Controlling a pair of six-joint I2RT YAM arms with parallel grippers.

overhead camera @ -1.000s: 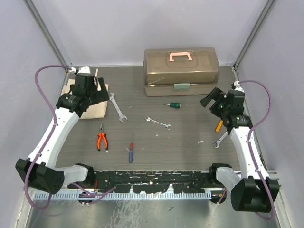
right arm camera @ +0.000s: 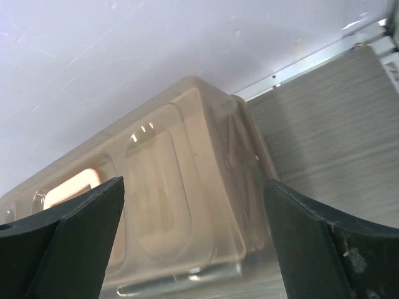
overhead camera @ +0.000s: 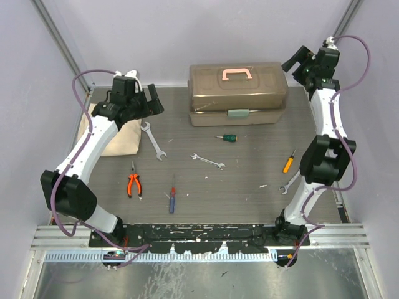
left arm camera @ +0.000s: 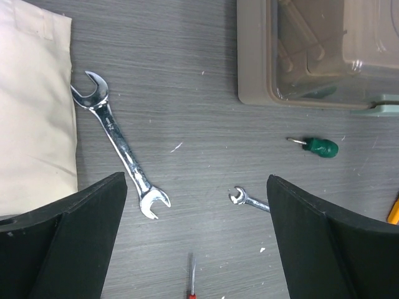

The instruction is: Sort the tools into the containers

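A brown translucent toolbox (overhead camera: pixel 207 93) with a pink handle stands shut at the back. Left of it lies a cream cloth bag (overhead camera: pixel 121 140), with a large wrench (overhead camera: pixel 153 139) beside it. On the table are orange pliers (overhead camera: pixel 134 184), a blue screwdriver (overhead camera: pixel 172 200), a small wrench (overhead camera: pixel 207 161), a green stubby screwdriver (overhead camera: pixel 229 137), a yellow screwdriver (overhead camera: pixel 288 164) and a second wrench (overhead camera: pixel 288 186) partly behind my right arm. My left gripper (overhead camera: pixel 159 101) hangs open and empty over the table. Beside the toolbox's right end, my right gripper (overhead camera: pixel 293 65) is open and empty.
Side walls and a back wall (overhead camera: pixel 162 37) close in the workspace. The table's middle and front (overhead camera: pixel 240 193) are mostly free, with a few small white scraps. A dark rail (overhead camera: pixel 199 233) runs along the front edge.
Both arms have reached toward the back wall. My left gripper has shifted right, and my right gripper has gone up along the toolbox's right side. The tools and toolbox have stayed put.
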